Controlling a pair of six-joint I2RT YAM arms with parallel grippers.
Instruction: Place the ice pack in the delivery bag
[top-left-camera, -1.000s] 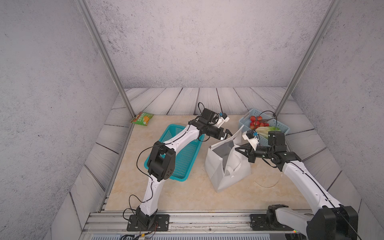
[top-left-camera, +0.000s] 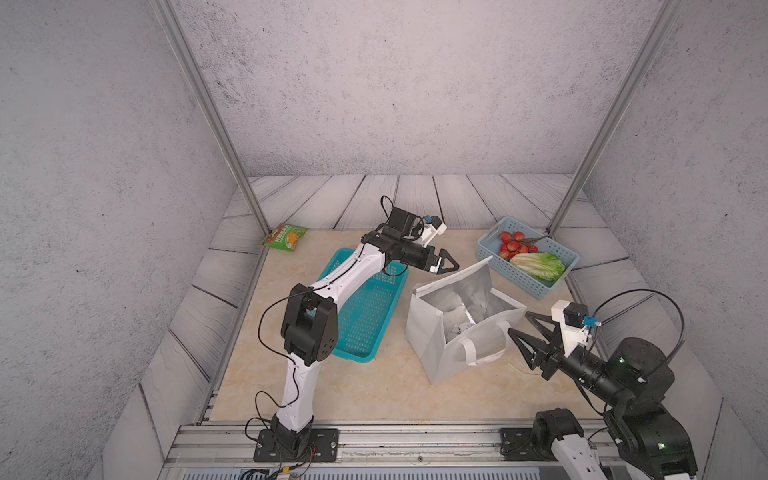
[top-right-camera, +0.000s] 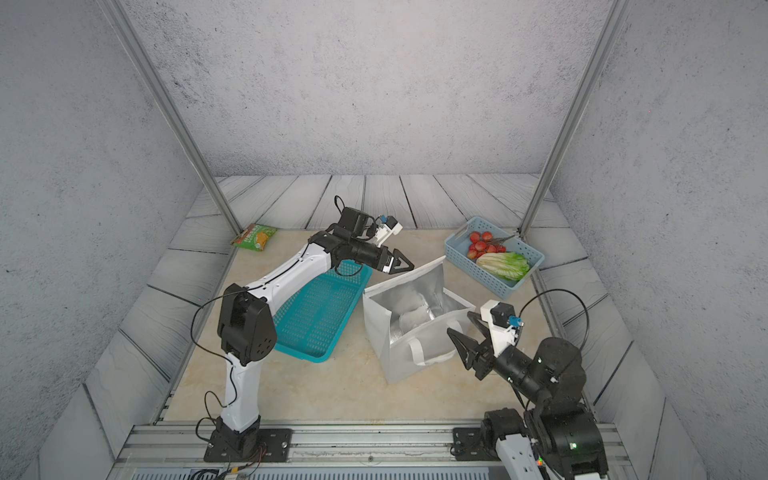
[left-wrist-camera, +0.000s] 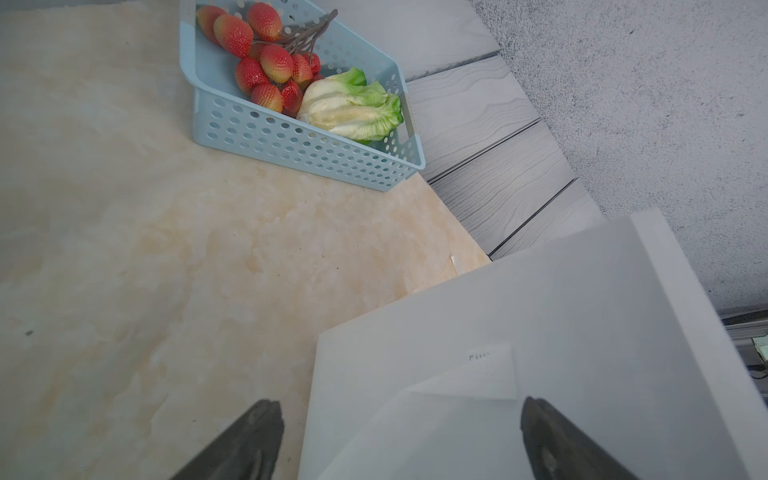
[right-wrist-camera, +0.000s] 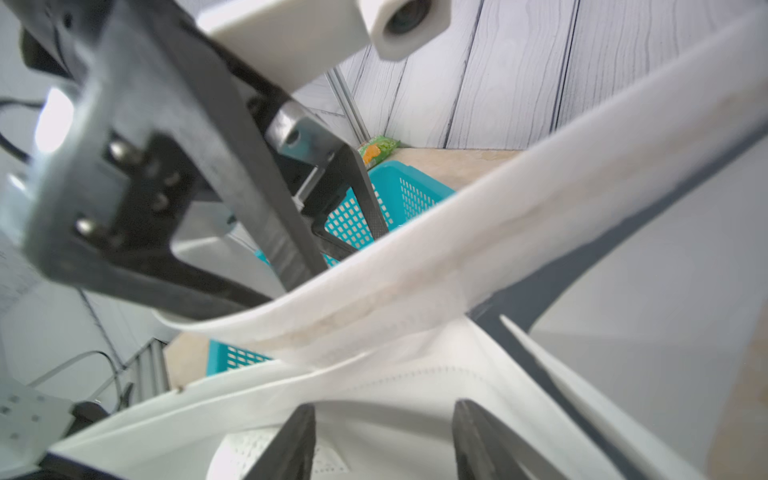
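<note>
The white delivery bag (top-left-camera: 432, 344) stands upright, open at the top, right of the teal basket. In the top views a white and silvery item (top-right-camera: 414, 316) lies inside it, likely the ice pack, though partly hidden. My left gripper (top-left-camera: 445, 264) hangs open just behind the bag's tall back edge, nothing between its fingers. My right gripper (top-left-camera: 529, 340) is at the bag's right side near the hanging handle, its fingers apart and empty.
The teal basket (top-right-camera: 316, 344) is empty. A green snack packet (top-left-camera: 284, 237) lies at the back left. A blue basket (top-left-camera: 528, 280) with red fruit and lettuce sits at the back right. The table front is clear.
My right gripper has left the bag's rim, moving right and down, and the handle now hangs outside. The left gripper has shifted slightly left and up and opened.
</note>
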